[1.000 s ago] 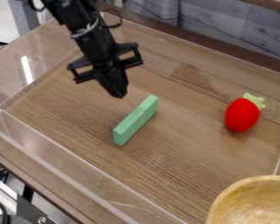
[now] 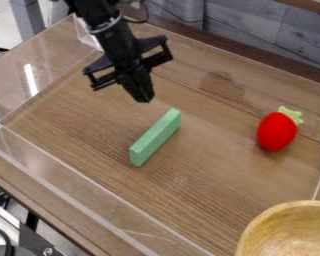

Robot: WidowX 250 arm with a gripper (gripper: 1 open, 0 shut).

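Note:
My black gripper (image 2: 129, 88) hangs over the upper middle of the wooden table, above and left of a green bar (image 2: 155, 137) that lies diagonally. The gripper looks shut, with no object visible between its fingers. A red strawberry-like object (image 2: 276, 131) with green leaves lies on the right side of the table.
A beige bowl (image 2: 290, 238) sits at the bottom right corner. The left and lower middle of the table (image 2: 83, 170) are bare. The table's edge shows at the left and along the right.
My gripper has moved up in the picture, away from the green bar, and the arm has turned slightly. The objects on the table have stayed in place.

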